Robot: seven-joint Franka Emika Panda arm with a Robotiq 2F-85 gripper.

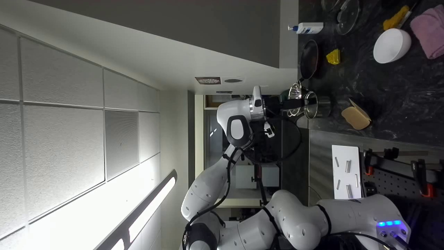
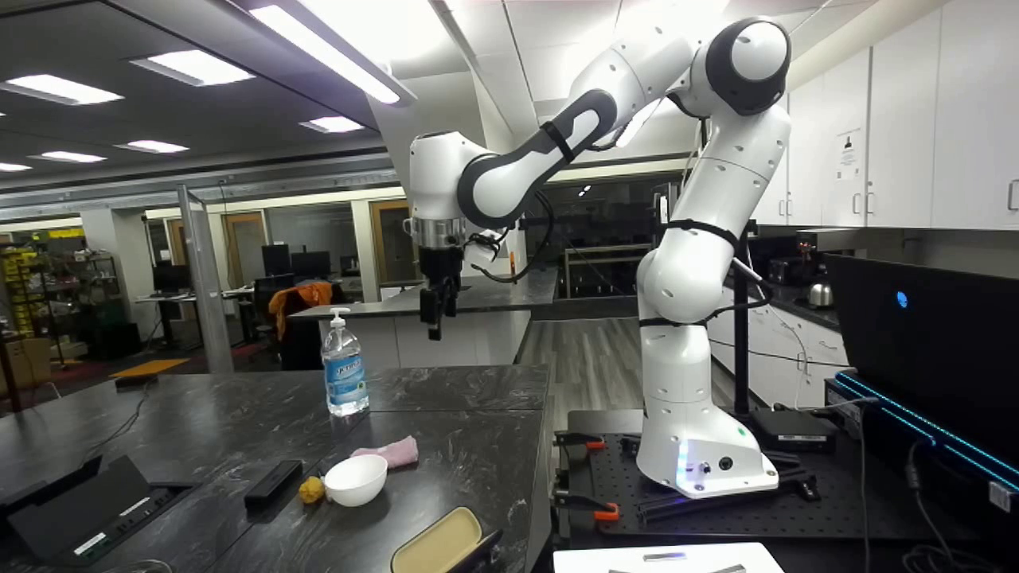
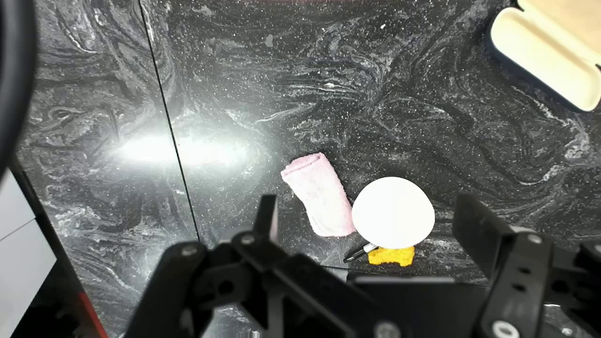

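My gripper stands open in the wrist view, its two dark fingers wide apart with nothing held between them. It hangs high over the dark counter, as exterior view 2 shows, with the gripper pointing down. Far below it are a white bowl, a pink folded cloth at the bowl's side, and a yellow object partly under the bowl's edge in this view. A dark pen-like tool lies close to them. An opened tan case is at the upper right of the wrist view.
A large pump bottle stands on the counter. In exterior view 1 there are also a dark pan, a pot and a yellow piece. A white board with small metal bars lies near the arm's base.
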